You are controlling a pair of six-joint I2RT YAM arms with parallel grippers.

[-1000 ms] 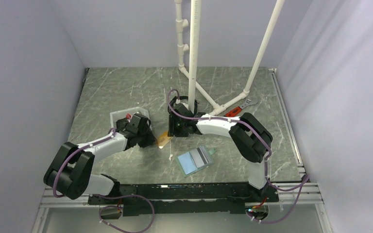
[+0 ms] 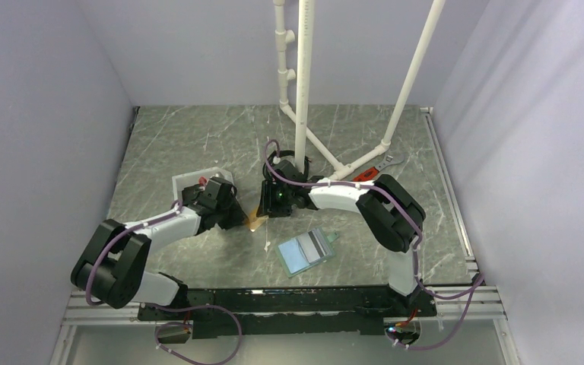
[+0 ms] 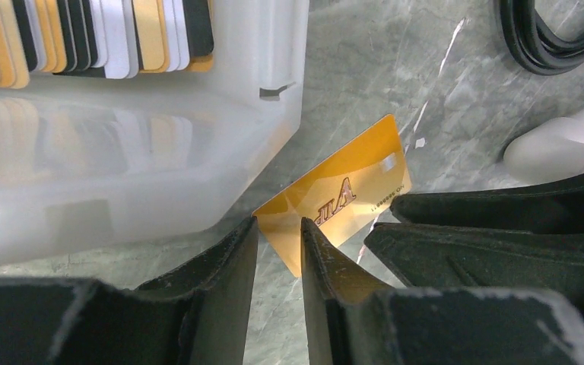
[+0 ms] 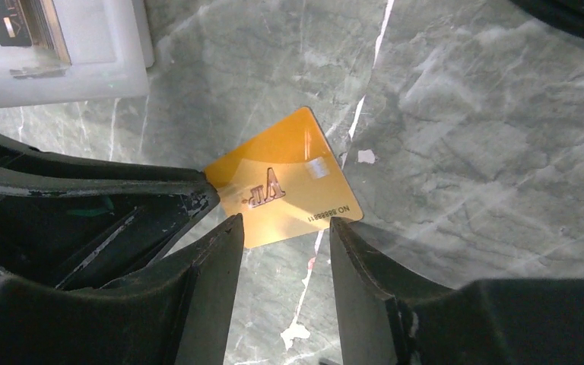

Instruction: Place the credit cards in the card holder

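An orange card lies on the marble table between my grippers; in the right wrist view the card (image 4: 289,190) shows printed lettering. My left gripper has its fingertips at the card's near-left corner, fingers close together; whether they grip it is hard to see. My right gripper is open, its fingertips just over the card's near edge, nothing held. A translucent box (image 3: 137,175) holding rows of orange, black and white cards is beside the card. The blue-grey card holder (image 2: 296,256) lies on the table front, right of centre.
White pipe frame (image 2: 303,91) stands at the back, with coiled black cable (image 3: 540,46) at its foot. A red-handled wrench (image 2: 365,175) lies back right. The table's back-left and front-right parts are clear.
My right gripper has moved slightly left and toward the front, the card now centred under its fingers. The left gripper has shifted slightly.
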